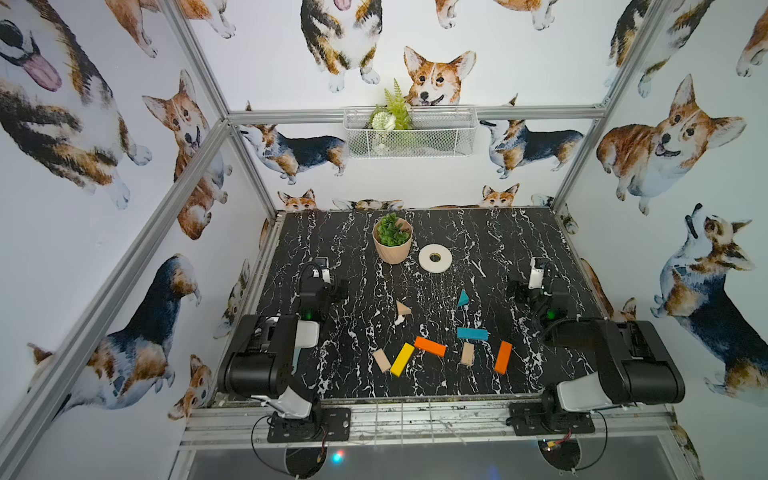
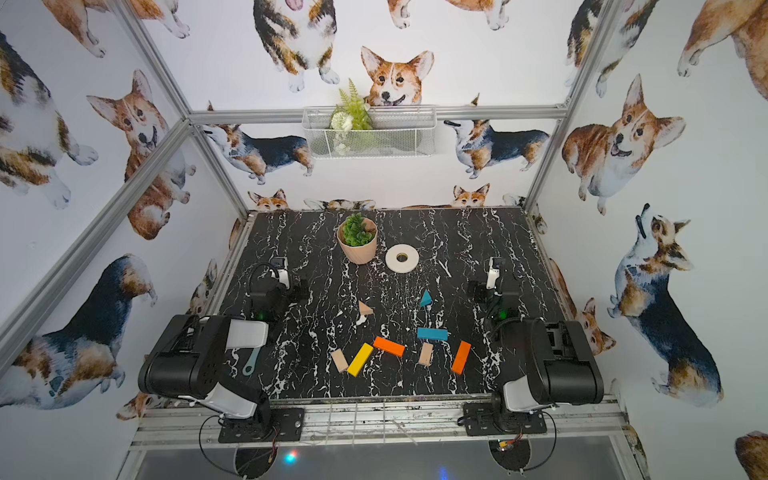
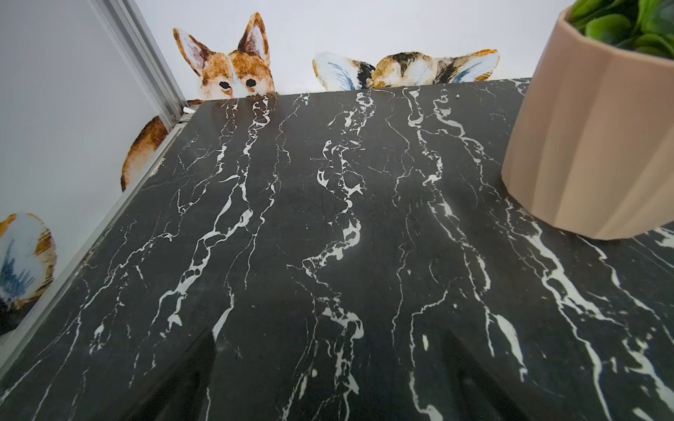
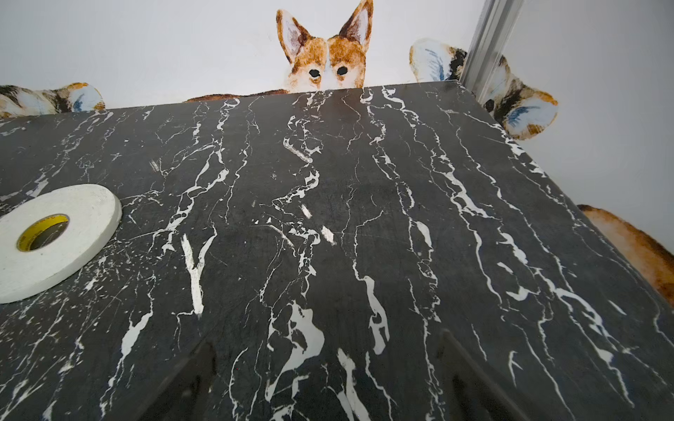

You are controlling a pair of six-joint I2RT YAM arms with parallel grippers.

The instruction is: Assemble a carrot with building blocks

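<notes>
Loose blocks lie flat at the table's front middle: an orange bar (image 1: 429, 346), another orange bar (image 1: 503, 357), a yellow bar (image 1: 402, 359), a blue bar (image 1: 472, 333), a blue triangle (image 1: 463, 299), a wooden triangle (image 1: 402, 309) and two short wooden blocks (image 1: 381, 360) (image 1: 467, 353). None are joined. My left gripper stands open at the left of them, facing the back wall, with nothing between its fingers. My right gripper stands open at the right, likewise empty.
A potted plant (image 1: 393, 245) and a white tape roll (image 1: 435, 266) stand at the back middle of the table (image 1: 320, 368). A blue-grey tool (image 2: 250, 362) lies by the left arm. Both back corners are clear.
</notes>
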